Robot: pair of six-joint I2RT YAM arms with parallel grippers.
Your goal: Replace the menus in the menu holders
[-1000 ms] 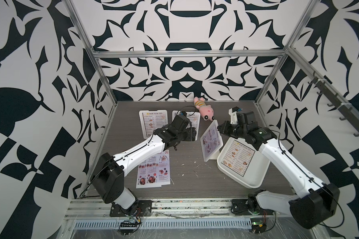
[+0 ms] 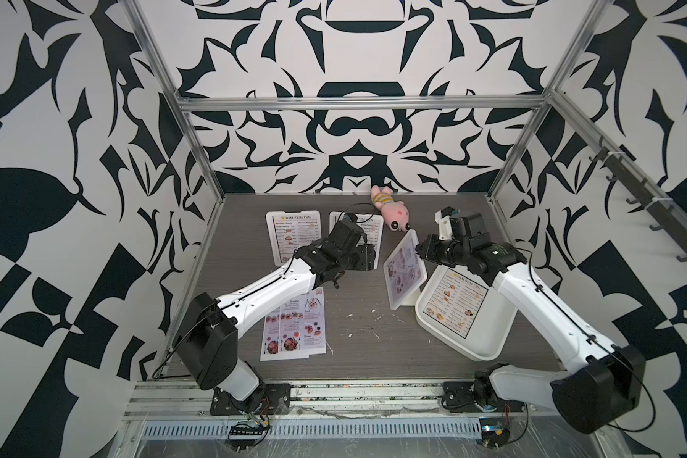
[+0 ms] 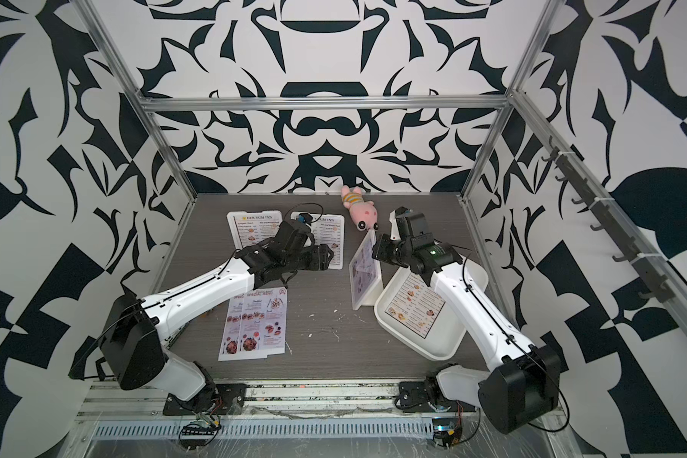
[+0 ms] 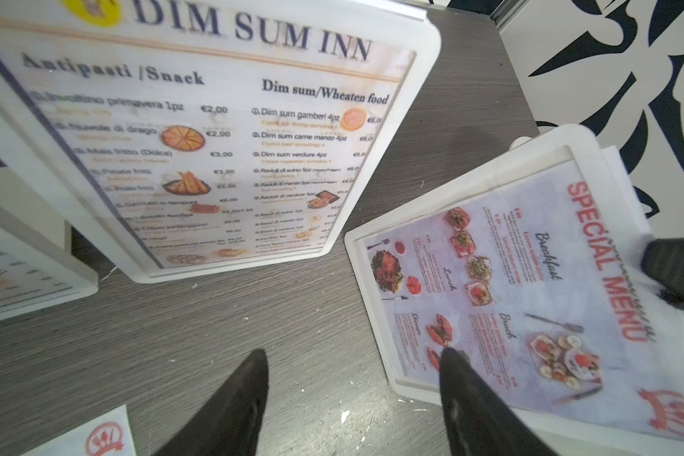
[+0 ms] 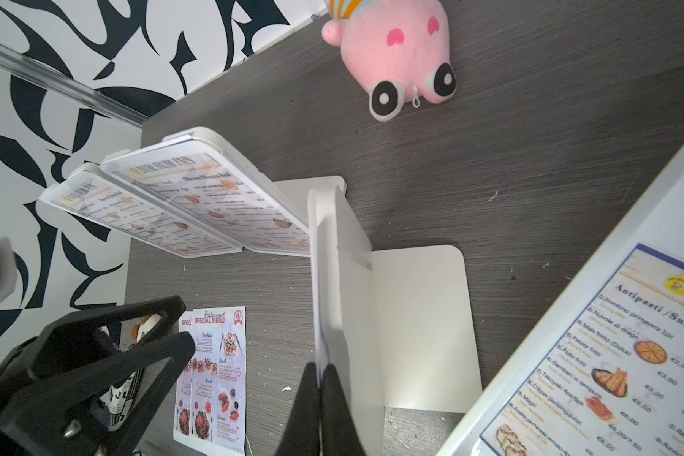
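The right-hand menu holder point(image 2: 404, 269) stands angled beside the tray, a purple special menu point(image 4: 501, 288) showing through its front. My right gripper is shut at this holder's upper edge; whether the thin front edge is pinched between its fingertips is hard to tell. My left gripper is open and empty, above the table in front of the middle holder point(image 4: 228, 136). That one and the left holder point(image 2: 294, 233) show Dim Sum Inn menus. Fresh special menus point(image 2: 294, 328) lie overlapping at the front left, partly under my left arm.
A white tray point(image 2: 478, 347) at the right holds a Dim Sum Inn menu point(image 2: 456, 301). Behind the holders lies a pink plush toy point(image 5: 395, 45). Bare table with small scraps lies between the loose menus and the tray.
Hardly anything differs: the right gripper has shifted very slightly left at the holder's upper edge. The left arm, holders and menus look unmoved.
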